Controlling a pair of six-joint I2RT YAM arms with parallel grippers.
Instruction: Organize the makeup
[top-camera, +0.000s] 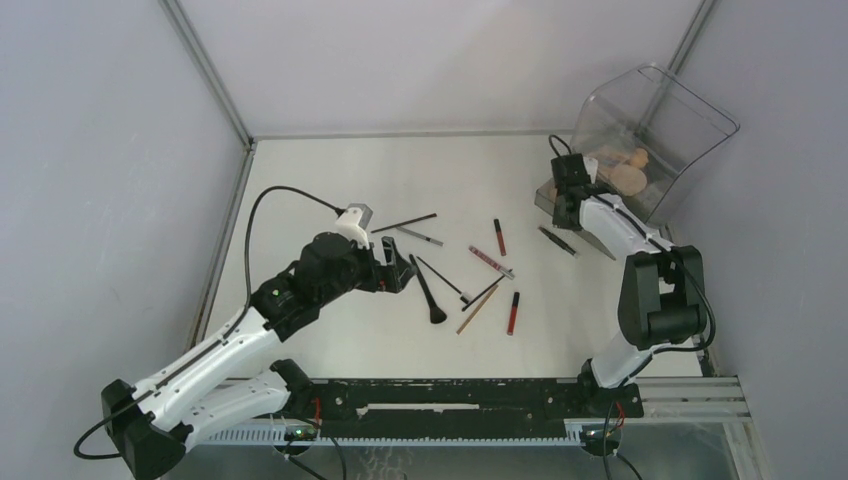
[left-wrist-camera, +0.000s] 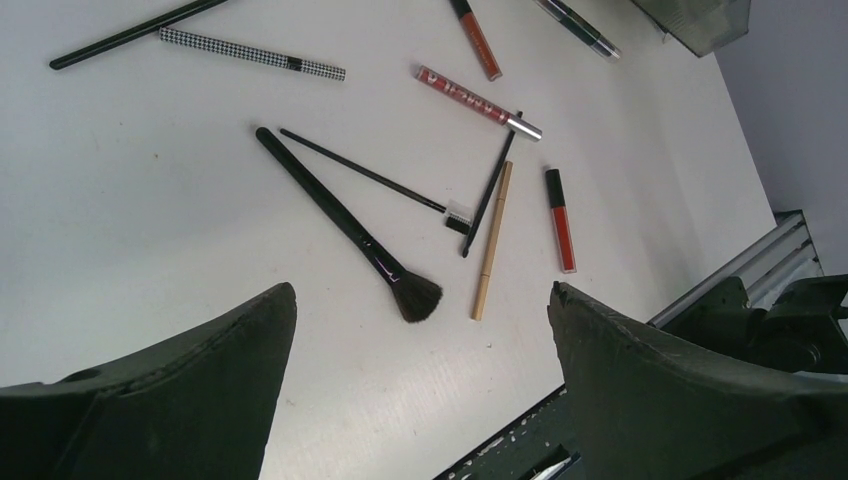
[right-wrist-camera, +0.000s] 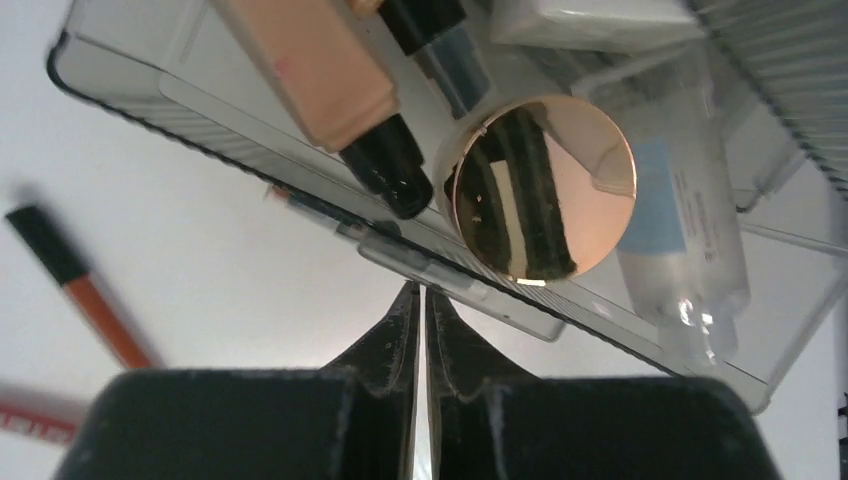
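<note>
A clear organizer (top-camera: 700, 100) at the back right holds bottles, compacts and sponges. My right gripper is at its lower tray, fingertips close together at the tray's front edge, nothing visible between them. Behind it are a foundation bottle (right-wrist-camera: 320, 80), a round gold-rimmed jar (right-wrist-camera: 540, 190) and a clear bottle (right-wrist-camera: 680, 210). My left gripper stands open above the table's left-centre. Below it lie a black fluffy brush (left-wrist-camera: 415, 295), a spoolie (left-wrist-camera: 370, 175), a tan pencil (left-wrist-camera: 492, 240), a patterned pen (left-wrist-camera: 240, 50), red lip glosses (left-wrist-camera: 560, 225) and other thin sticks.
The white table (top-camera: 310, 180) is clear at the back left and front right. The organizer stands close to the right wall, and its raised lid reaches above the table's back edge.
</note>
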